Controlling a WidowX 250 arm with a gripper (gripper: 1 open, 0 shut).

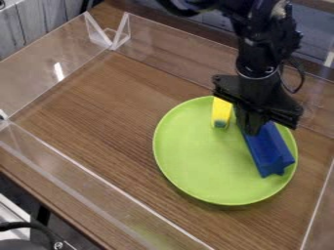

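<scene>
A green round plate [196, 161] lies on the wooden surface at centre right. On its right half is a long blue block [269, 151], and near its back edge a yellow object [222, 111]. My black gripper [253, 121] is low over the plate at the blue block's back end, between it and the yellow object. The gripper appears shut; whether it touches the block cannot be told, and nothing clearly shows between its fingertips.
Bare wood [92, 117] fills the left of the surface, bordered by clear rims. A white bracket [111, 34] stands at the back left; a black cable is at the bottom left corner.
</scene>
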